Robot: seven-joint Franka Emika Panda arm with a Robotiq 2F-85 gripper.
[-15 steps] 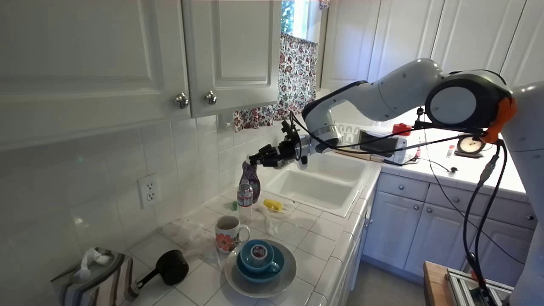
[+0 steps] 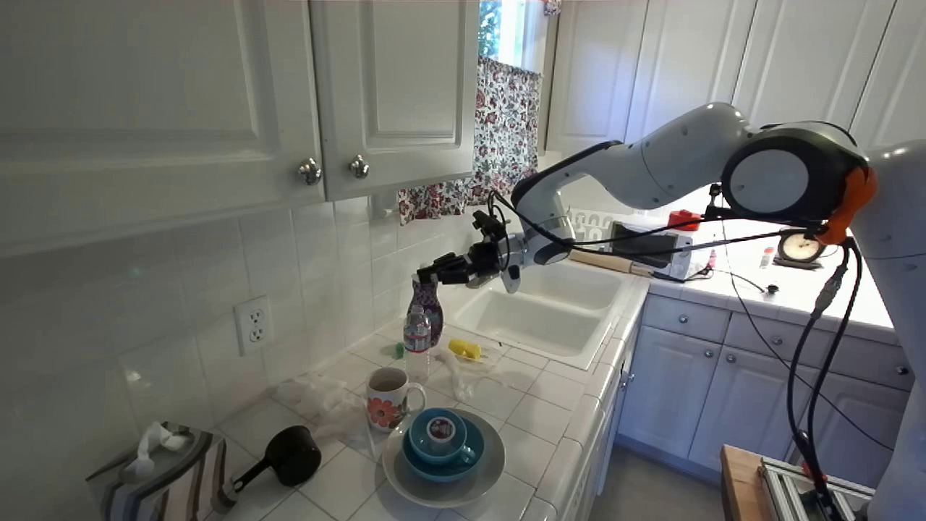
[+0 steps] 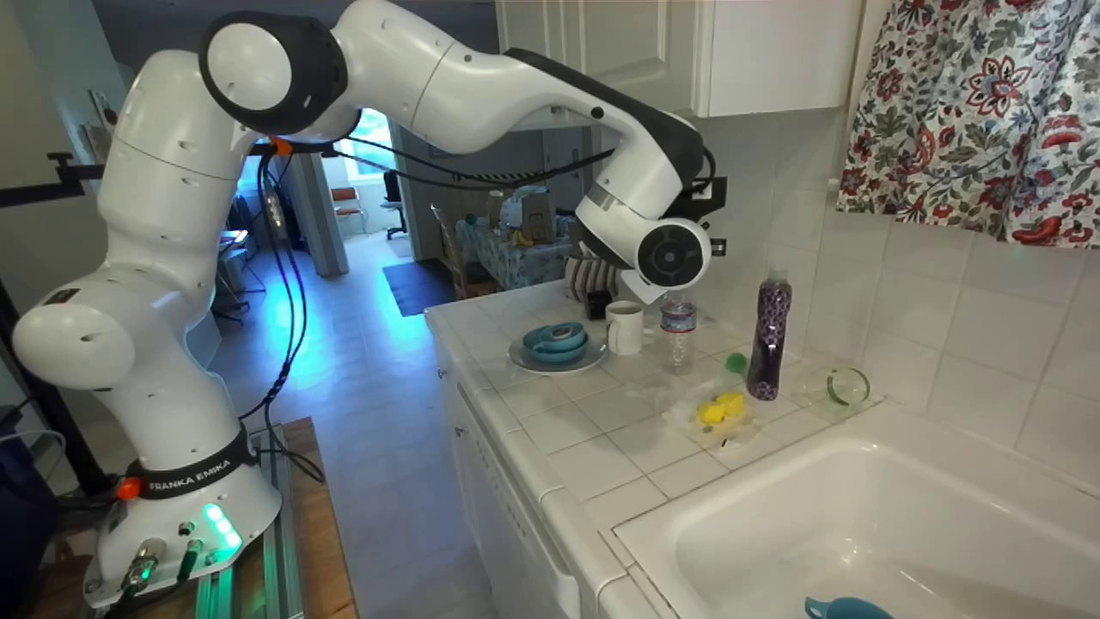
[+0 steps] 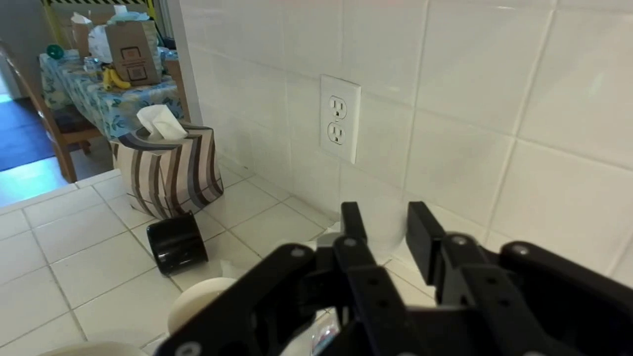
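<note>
My gripper hangs over the counter near the tiled wall, its two dark fingers a small way apart. Between them shows a smooth, rounded white object, and the fingers are shut on it; what it is cannot be made out. In exterior view 1 the gripper overlaps the top of a purple patterned bottle. Exterior view 2 shows that bottle upright and apart from the arm, while the arm's end hides the gripper. A clear water bottle stands below.
A flowered mug and teal dishes on a grey plate stand toward the near end. Beyond them are a black pot and a striped tissue box. Yellow items lie near the white sink.
My gripper has shifted slightly left in exterior view 1, with the forearm's end following. The objects on the counter have not moved.
</note>
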